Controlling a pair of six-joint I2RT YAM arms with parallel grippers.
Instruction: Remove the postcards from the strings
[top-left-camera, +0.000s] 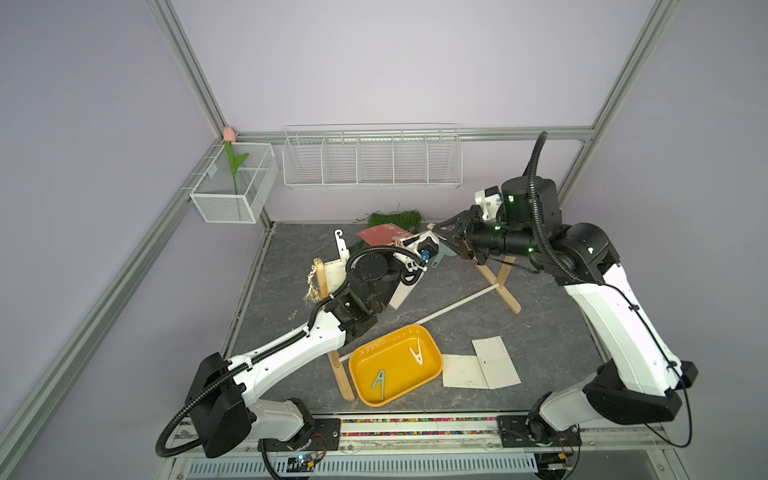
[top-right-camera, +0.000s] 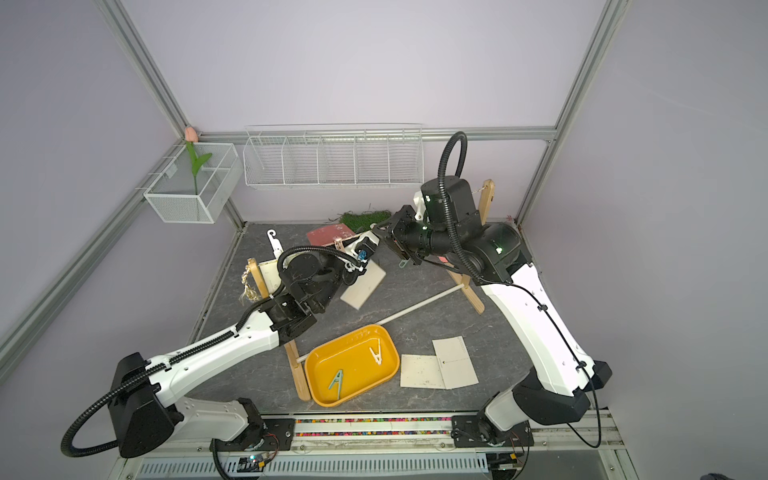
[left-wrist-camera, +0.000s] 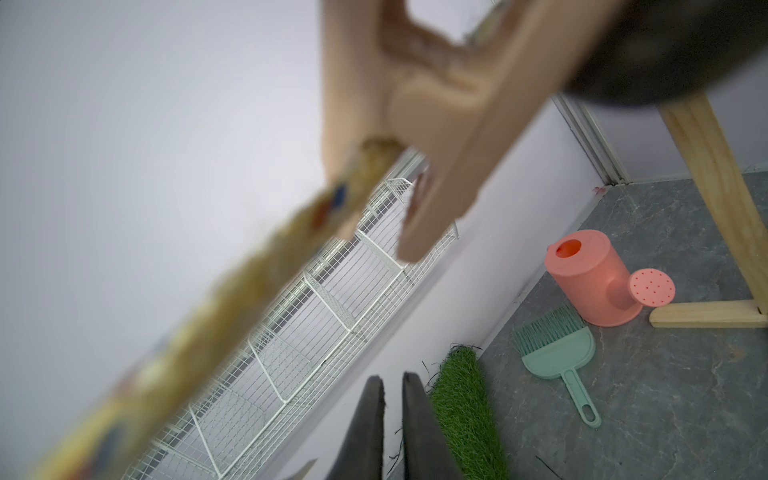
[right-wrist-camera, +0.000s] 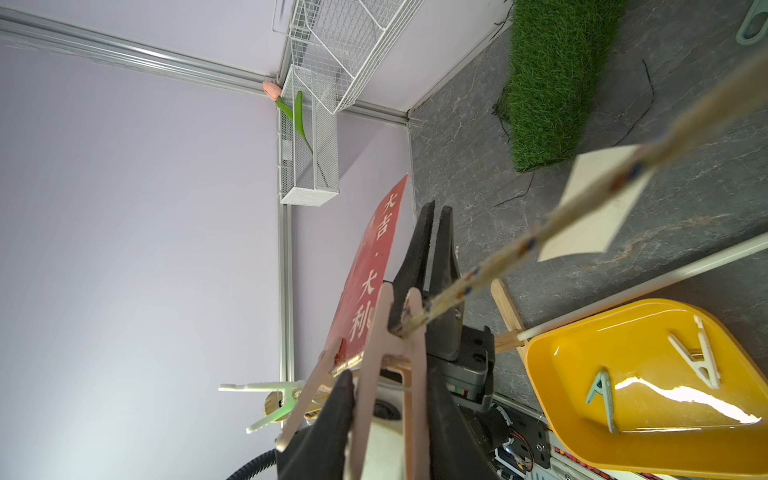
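A string (right-wrist-camera: 512, 249) runs taut past both grippers. A red postcard (right-wrist-camera: 376, 264) still hangs at clothespins on it. A pale card (right-wrist-camera: 584, 204) appears below the string in the right wrist view. My right gripper is shut on a pink clothespin at the string. My left gripper looks shut; what it holds is unclear, with the string and a pink clothespin (left-wrist-camera: 472, 112) close above it. In both top views my grippers meet near the middle of the frame, partly hidden by the arms.
A yellow tray (top-left-camera: 396, 376) with clothespins sits at the front, beside white cards (top-left-camera: 496, 364). A wooden stand (top-left-camera: 505, 296), watering can (left-wrist-camera: 592, 280), green brush (left-wrist-camera: 560, 352) and grass mat (right-wrist-camera: 560, 72) stand around the strings.
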